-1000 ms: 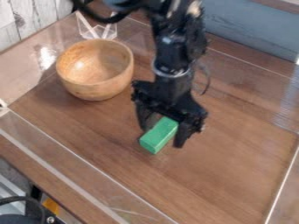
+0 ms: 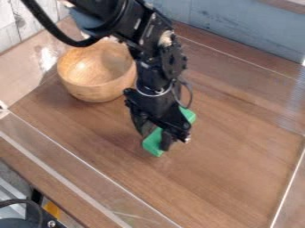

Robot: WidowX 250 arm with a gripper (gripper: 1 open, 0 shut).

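My black gripper [image 2: 159,129] is low over the wooden table, its fingers down around a green block [image 2: 155,146] that lies in the middle. The gripper body covers much of the block, and whether the fingers touch it is hard to tell.
A wooden bowl [image 2: 89,76] sits at the back left, close to the arm. The table [image 2: 215,178] is bare to the right and in front, with raised edges along the left and right.
My gripper has come down onto the green block, and its fingers look closer together than a second ago. The block's far end now shows behind them.
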